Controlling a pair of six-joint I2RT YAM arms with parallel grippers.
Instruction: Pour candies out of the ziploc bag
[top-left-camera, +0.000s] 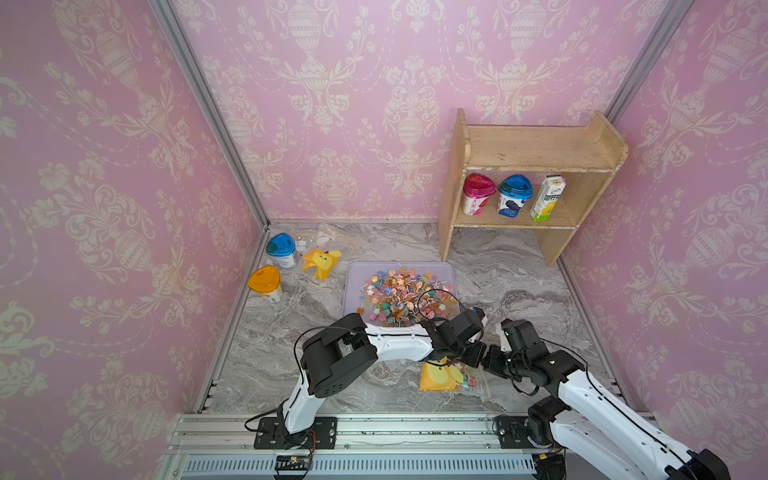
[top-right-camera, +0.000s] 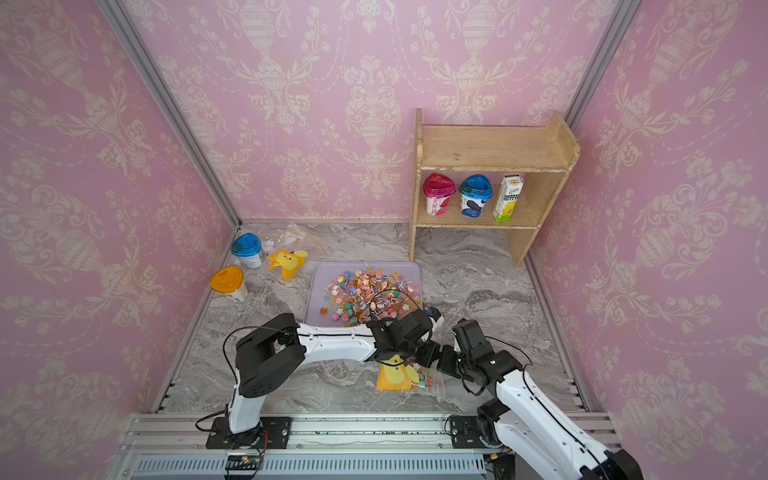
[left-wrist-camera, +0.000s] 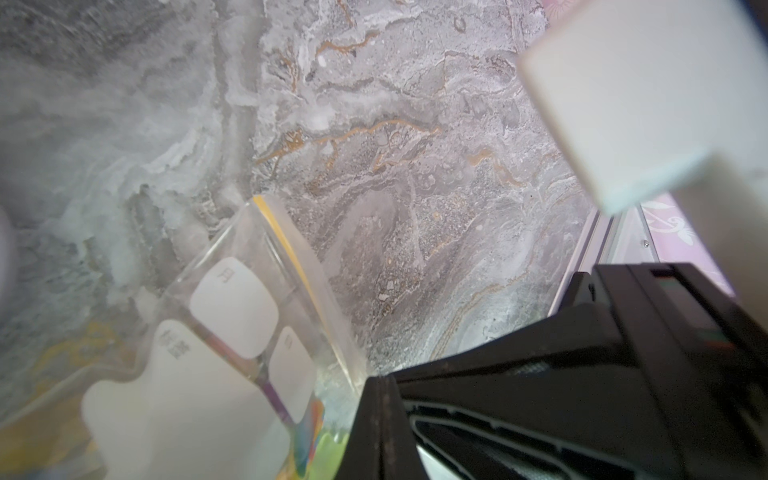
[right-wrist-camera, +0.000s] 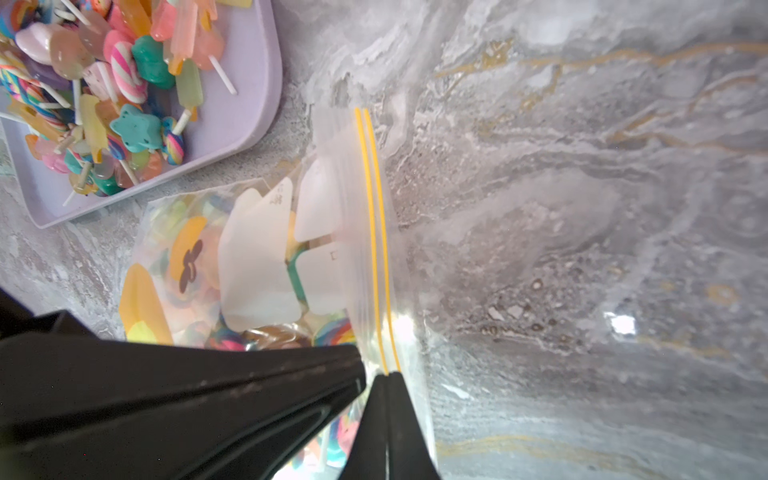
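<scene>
A clear ziploc bag (right-wrist-camera: 256, 264) with yellow zip lines and colourful candies inside lies on the marble table at the front middle, a yellow printed part (top-left-camera: 438, 380) showing in the top views. My left gripper and my right gripper meet over its zip end from opposite sides, close to one another. Both are shut; whether any thin film is between the fingertips of either is hard to tell. Behind them a lilac tray (top-right-camera: 316, 292) holds a pile of candies (top-right-camera: 368, 292), partly hidden by my left arm.
A wooden shelf (top-left-camera: 536, 136) with tubs and a carton stands at the back right. Blue (top-left-camera: 280, 248) and orange (top-left-camera: 264, 280) lidded tubs and another yellow packet (top-left-camera: 320, 260) sit at the back left. The marble right of the tray is clear.
</scene>
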